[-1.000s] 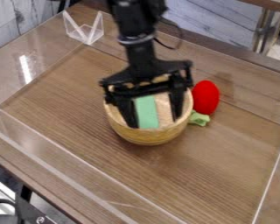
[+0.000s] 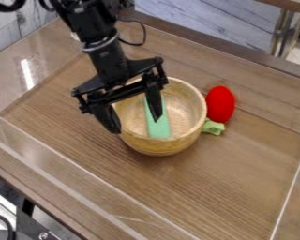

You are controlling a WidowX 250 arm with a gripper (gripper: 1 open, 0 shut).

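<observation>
A wooden bowl point(image 2: 180, 136) sits on the table, with a mint-green object point(image 2: 157, 122) lying inside it. My black gripper point(image 2: 127, 106) is open over the left part of the bowl, one finger by the bowl's left side and the other over its interior. Nothing shows held between the fingers. A red oval object point(image 2: 220, 102) and a small light-green piece point(image 2: 213, 127) lie just right of the bowl.
The wooden table point(image 2: 202, 192) is clear in front, at left and at back right. A white wall and a railing stand behind the table's far edge.
My arm and gripper have moved left and somewhat up from over the middle of the bowl, uncovering more of its right part and the green object.
</observation>
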